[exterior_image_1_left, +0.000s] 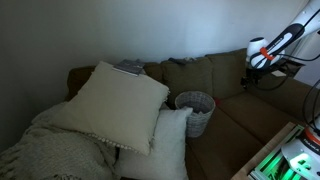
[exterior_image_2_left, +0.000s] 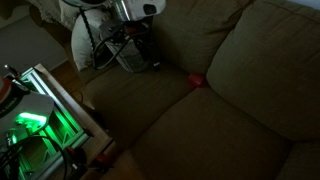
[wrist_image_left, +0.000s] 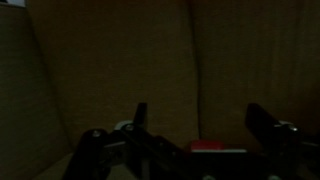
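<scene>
In the first exterior view my gripper (exterior_image_1_left: 249, 80) hangs low before the sofa's backrest, right of a small red item (exterior_image_1_left: 217, 101). The second exterior view shows that red item (exterior_image_2_left: 197, 80) lying where the seat cushions meet the backrest, with the dark gripper (exterior_image_2_left: 150, 52) up and to its left. From the wrist, my gripper is open; its dark fingers stand wide apart over brown cushions. A red patch (wrist_image_left: 210, 145) shows low between them, partly hidden by the gripper body; its contact with the fingers cannot be made out.
A woven basket (exterior_image_1_left: 196, 113) stands on the sofa (exterior_image_1_left: 217, 148), beside a white pillow (exterior_image_1_left: 170, 145) and a large cream cushion (exterior_image_1_left: 112, 105). Most of the right-hand seat is bare. A green-lit robot base (exterior_image_1_left: 298, 157) sits at the front right.
</scene>
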